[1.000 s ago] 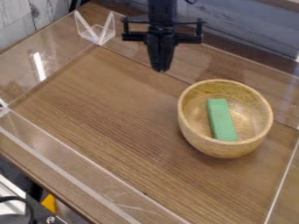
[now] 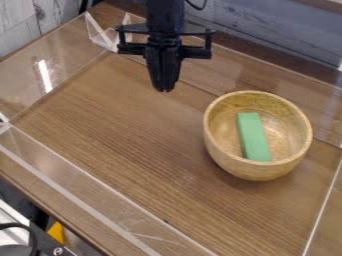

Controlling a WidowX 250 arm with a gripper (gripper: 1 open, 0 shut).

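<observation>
My black gripper (image 2: 164,78) hangs at the top centre, above the wooden surface (image 2: 120,150), shut with nothing showing between its fingers. To its lower right stands a tan bowl (image 2: 287,120) with a green rectangular block (image 2: 253,136) lying inside it, apart from the gripper.
Pale walls (image 2: 281,30) bound the back of the wooden surface, and clear plastic edging runs along the left side. The middle and front left of the surface are bare. Cables and a small yellow item lie off the lower-left edge.
The gripper has moved down in the view, toward the front, over the last second. The bowl and green block have stayed in place.
</observation>
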